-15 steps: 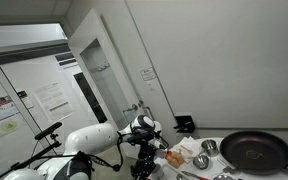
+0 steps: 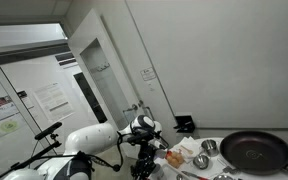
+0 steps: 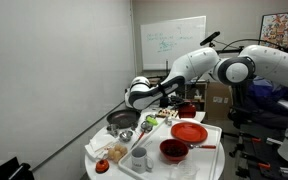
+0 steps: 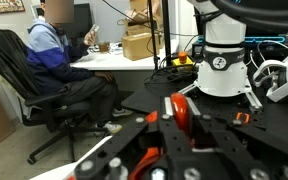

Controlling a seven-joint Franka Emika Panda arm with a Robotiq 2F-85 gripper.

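In the wrist view my gripper is shut on a red object (image 4: 180,108); only part of it shows between and beside the dark fingers, so its full shape cannot be told. The same gripper (image 2: 146,160) is low at the table's left end in exterior view 1, where its fingertips are hard to make out. From the other side, a small red item (image 3: 189,107) appears under the arm, just behind the red plate (image 3: 189,132).
A dark pan (image 2: 255,150) and a metal cup (image 2: 209,147) stand on the white table. Nearer the other camera are a dark red bowl (image 3: 173,150), a white mug (image 3: 139,158) and a clear container (image 3: 184,172). A person sits beyond the table.
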